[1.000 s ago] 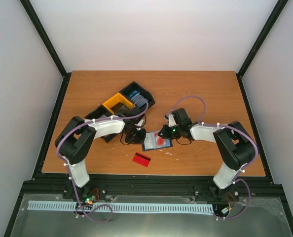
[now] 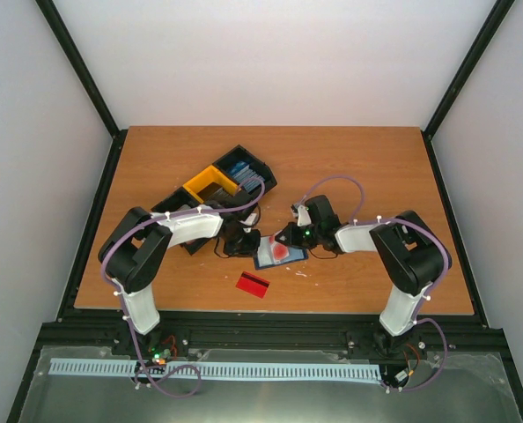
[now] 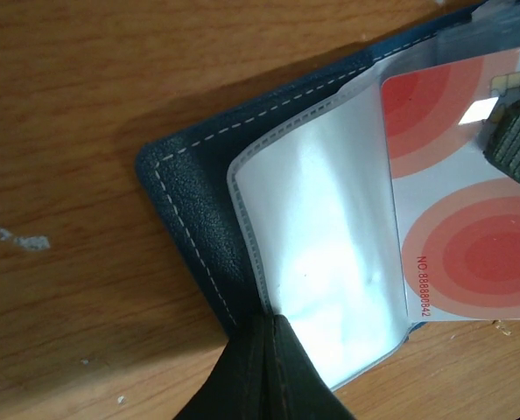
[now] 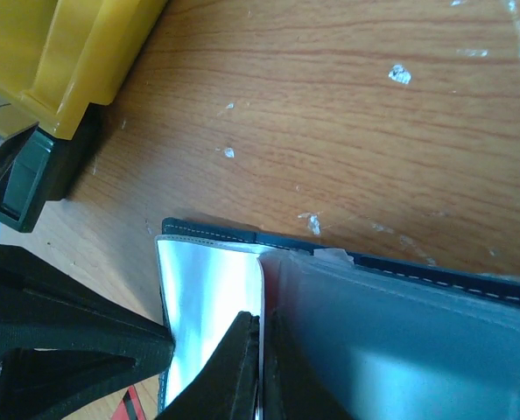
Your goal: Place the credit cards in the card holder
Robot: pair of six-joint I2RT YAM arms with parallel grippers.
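Note:
The dark blue card holder [image 3: 194, 206] lies open on the table, with clear sleeves showing. A white card with red circles [image 3: 466, 262] is held in my right gripper at its sleeves in the left wrist view. My left gripper is shut at the holder's edge by the white sleeve [image 3: 321, 219]. My right gripper is shut at the edge between the white sleeve and a clear blue one [image 4: 400, 350], its fingertips pinching the white card. A red card [image 2: 253, 284] lies apart, nearer the table's front edge.
Dark bins [image 2: 260, 172] and a yellow bin [image 2: 195, 185] stand behind my left arm, the back one holding several items. The table [image 2: 367, 159] is clear at the back right.
My right gripper has moved slightly left along the holder, toward my left gripper. My left arm and the red card have stayed in place.

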